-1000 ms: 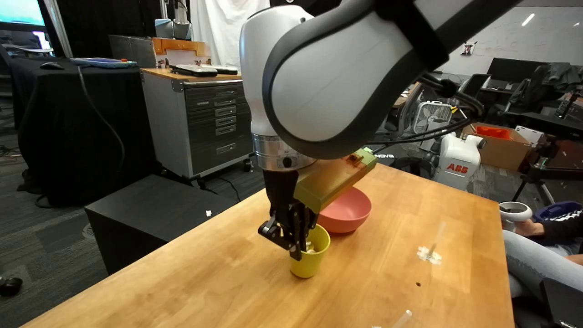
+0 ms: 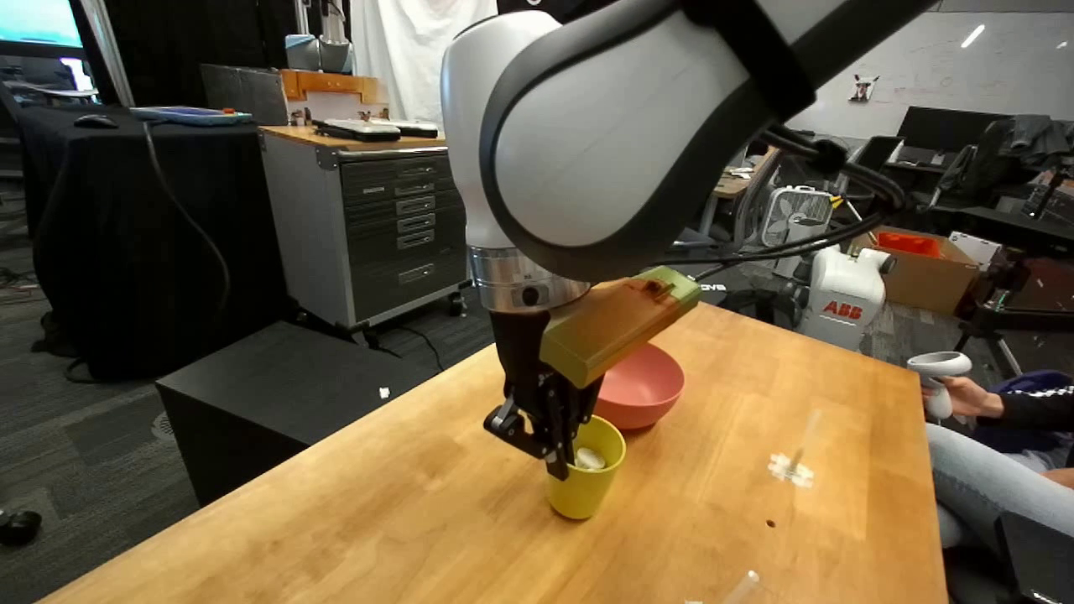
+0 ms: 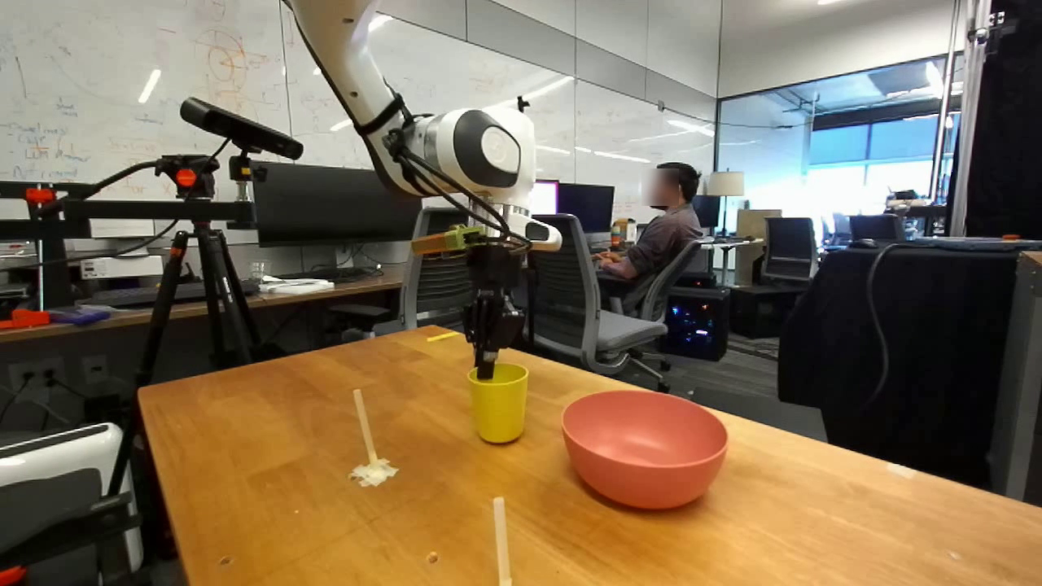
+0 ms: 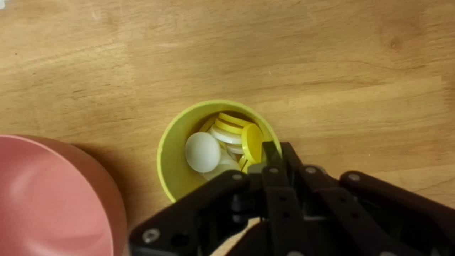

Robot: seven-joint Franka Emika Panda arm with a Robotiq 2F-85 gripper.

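Observation:
A yellow cup [image 2: 586, 493] stands upright in the exterior views; its base touches the table. Gripped at the rim, it has one finger of my gripper inside its wall and the other outside, and the fingers are shut on that wall. From above, white discs [image 4: 203, 152] and yellow discs [image 4: 252, 143] show inside the cup. My fingers hide the near right part of its rim. Beside the cup sits a pink bowl [image 3: 645, 451], apart from it; the part of its inside that shows in the wrist view is empty.
The wooden table [image 2: 403, 503] has wide bare areas around the cup. A clear upright stick [image 3: 365, 428] is taped to it, with another stick [image 3: 501, 542] near the front in exterior view 2. A seated person holds a white controller [image 2: 938, 377] beyond the table edge.
In exterior view 1 the cup and my gripper have shifted together a little to the right. The bowl has stayed in place.

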